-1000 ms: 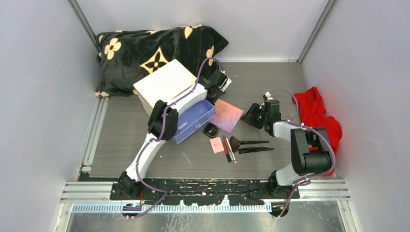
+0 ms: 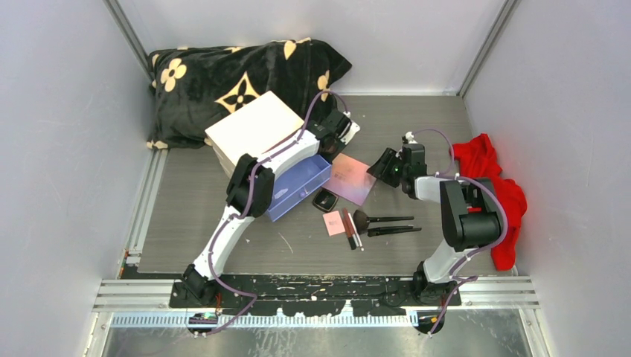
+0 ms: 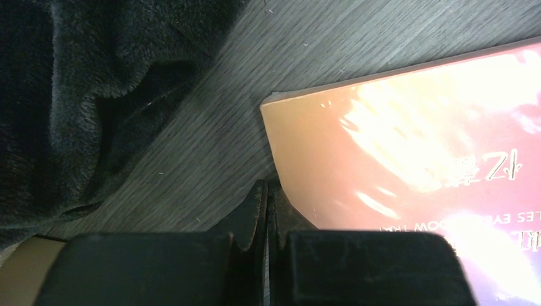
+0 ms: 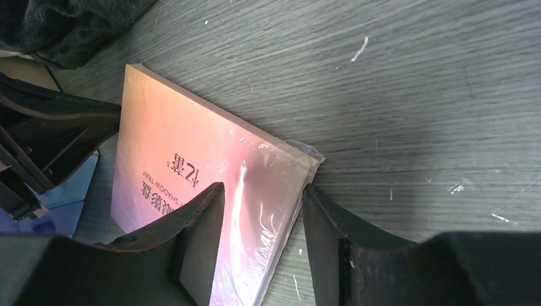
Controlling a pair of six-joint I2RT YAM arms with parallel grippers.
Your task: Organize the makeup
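A flat pink-orange eyeshadow palette (image 2: 350,179) lies on the table right of the blue box (image 2: 299,187). My left gripper is shut, its tips against or just beside the palette's edge (image 3: 357,153), with nothing seen between them. In the right wrist view, my right gripper stands part open around a corner of the palette (image 4: 210,166); one finger is over its top side, the other just past its outer edge. Below the palette lie a black compact (image 2: 324,199), a pink square (image 2: 334,223), tubes (image 2: 350,229) and dark brushes (image 2: 387,224).
The blue box's cream lid (image 2: 254,126) stands open against a dark patterned pillow (image 2: 223,89). A red cloth (image 2: 506,201) lies at the right wall. Bare table (image 2: 402,119) stretches behind the palette.
My right gripper has moved slightly left and up to the palette's right corner. The palette has shifted a little to the right, and my left gripper has moved slightly with it.
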